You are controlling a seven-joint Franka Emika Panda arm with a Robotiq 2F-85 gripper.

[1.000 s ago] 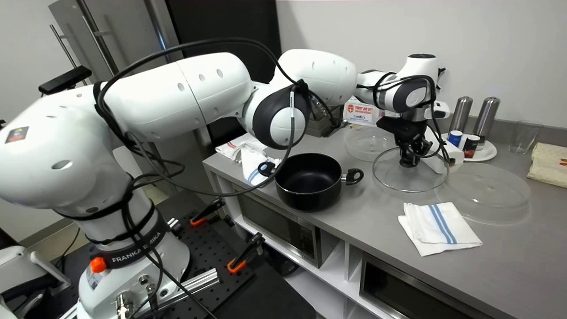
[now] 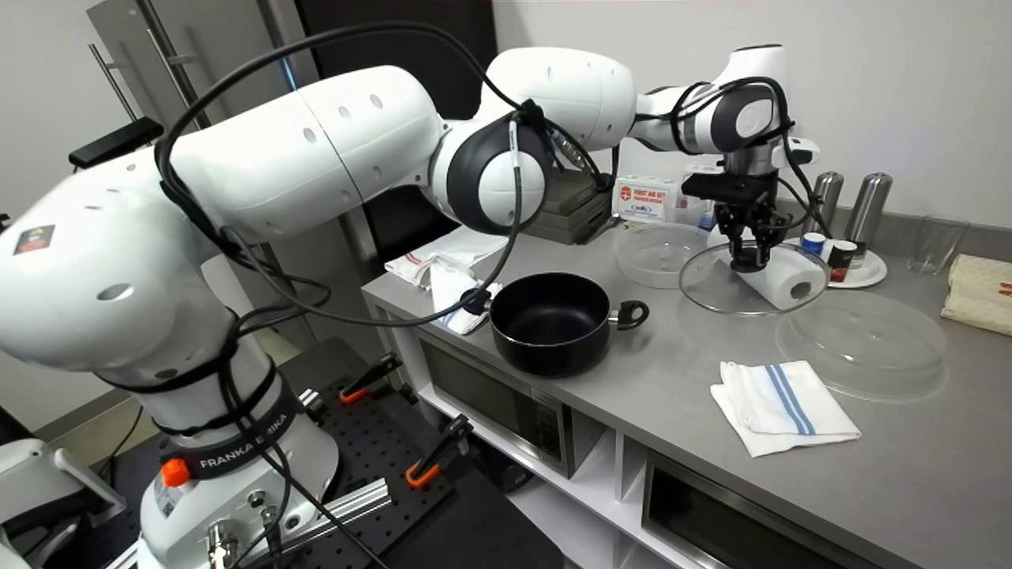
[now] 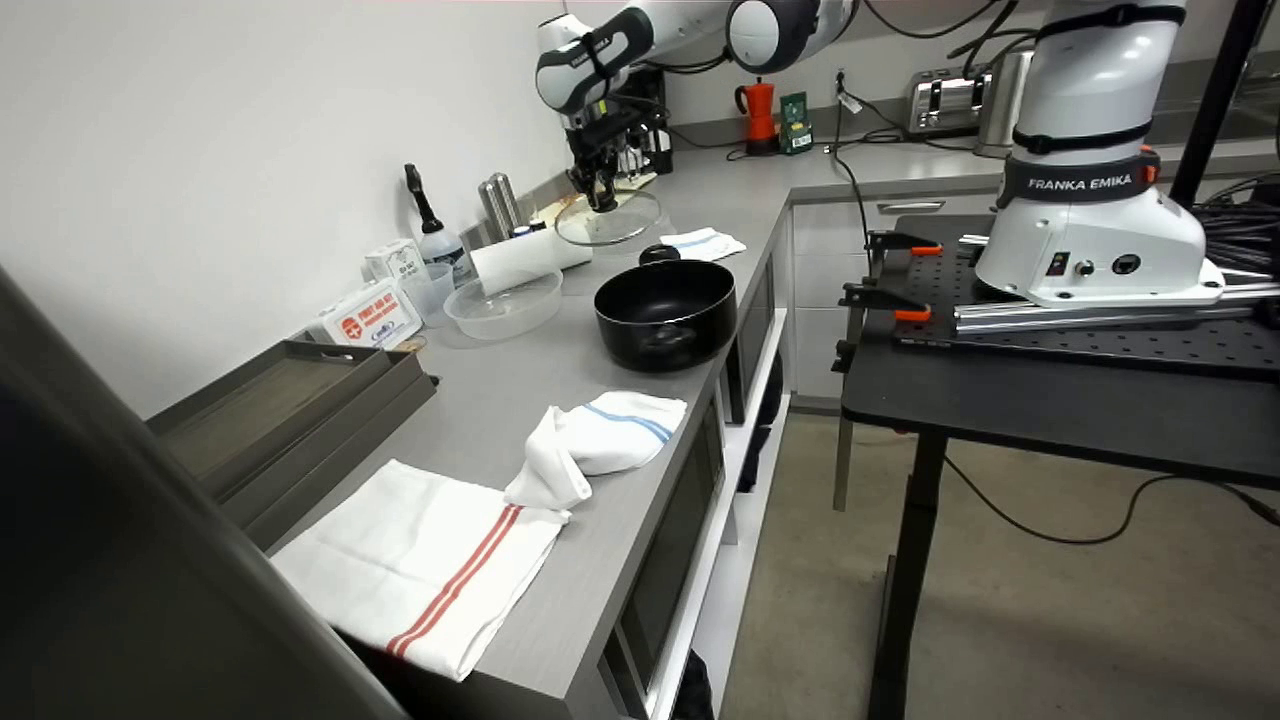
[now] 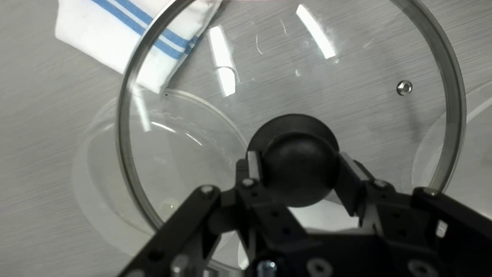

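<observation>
A clear glass lid [image 2: 713,290] with a metal rim hangs above the counter, level or nearly so. My gripper is shut on the lid's round black knob [image 4: 300,173], one finger on each side of it. In the second exterior view the lid [image 3: 630,222] appears beyond the pot, near the wall side. The black pot [image 2: 550,327] stands uncovered near the counter's front edge, to the left of the lid in the first exterior view, with its inside empty.
Behind the lid lies a paper towel roll [image 2: 792,284]. A clear bowl [image 2: 655,256] and a flat plastic lid [image 2: 861,343] rest on either side. A blue-striped towel [image 2: 785,406] lies at the front. Two metal shakers [image 2: 868,209] stand near the wall.
My gripper and the glass lid have risen and shifted slightly right, away from the counter surface. The pot and towels have not moved.
</observation>
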